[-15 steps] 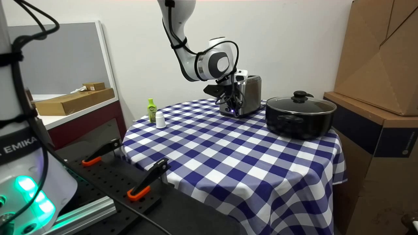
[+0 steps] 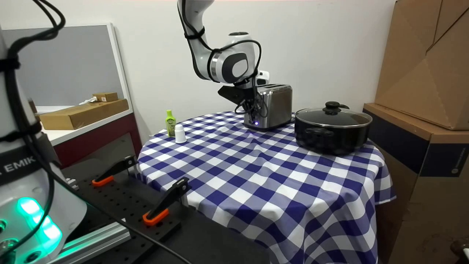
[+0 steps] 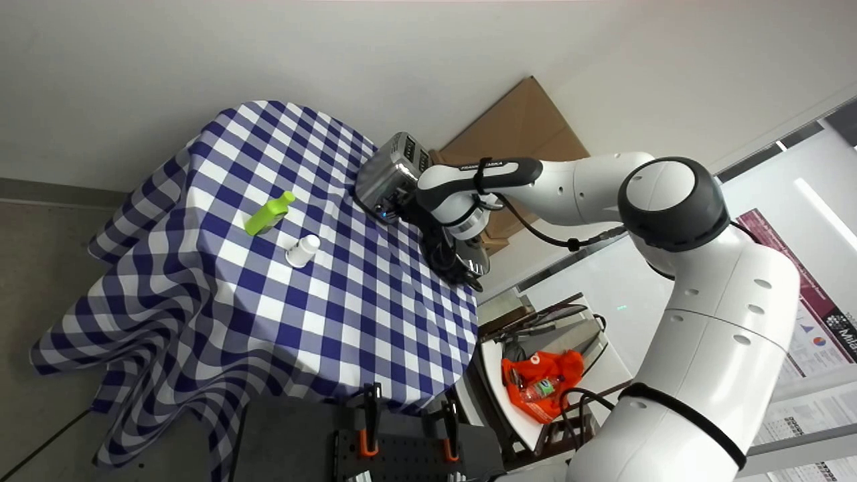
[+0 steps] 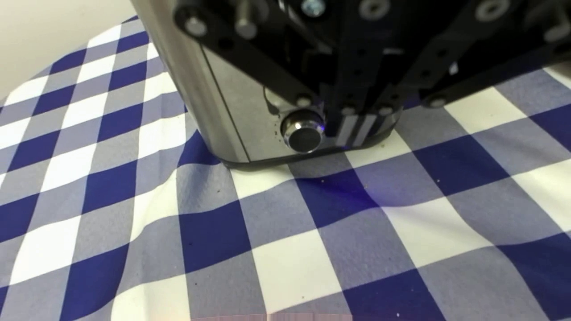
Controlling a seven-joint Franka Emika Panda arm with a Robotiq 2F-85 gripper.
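Observation:
A silver toaster (image 2: 279, 105) stands upright at the back of the table, its front partly behind my gripper in exterior view 1. The wrist view shows its round control knob (image 4: 304, 132) low on the front panel. Just to the right of that knob is my gripper, pointing down close against the toaster's front. Its pale fingertips (image 4: 346, 130) lie side by side, shut, and nothing shows between them. Whether they touch the panel, I cannot tell. The dark linkage hides the panel's upper part.
A black lidded pot (image 2: 334, 132) sits right of the toaster. At the table's left are a green bottle (image 2: 170, 123) and a white cup (image 2: 180, 134), upside down. The checkered cloth (image 2: 233, 176) is bare across the middle and front, with wrinkles.
My arm and gripper have moved up and left in exterior view 1. The toaster and pot have shifted slightly left, and the cloth has bunched near them. Bottle and cup stayed put.

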